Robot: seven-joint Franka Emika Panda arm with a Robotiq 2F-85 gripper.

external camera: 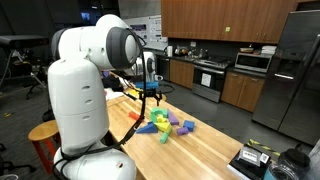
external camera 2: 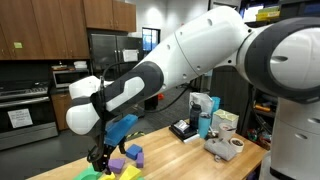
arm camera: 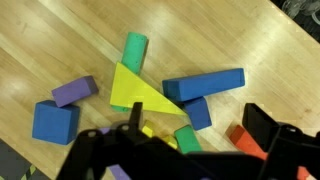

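Open and empty, my gripper hangs over a cluster of toy blocks on the wooden table. Between and ahead of its fingers in the wrist view lie a yellow triangle [arm camera: 135,92], a long blue block [arm camera: 203,84] and a small dark blue block [arm camera: 197,113]. A green cylinder [arm camera: 135,50] lies at the triangle's far end. Near the left finger are a purple block [arm camera: 75,91] and a blue cube [arm camera: 55,122]. A red block [arm camera: 245,140] is partly covered by the right finger. Exterior view 2 shows the gripper [external camera 2: 100,158] above the blocks.
Bare tabletop [external camera: 205,150] stretches along the right of the blocks. A black device [external camera: 250,160] stands near the table's right end. Beside the arm is a red stool [external camera: 45,131]. In exterior view 2, cups and a white bag [external camera 2: 222,148] occupy the table's far end.
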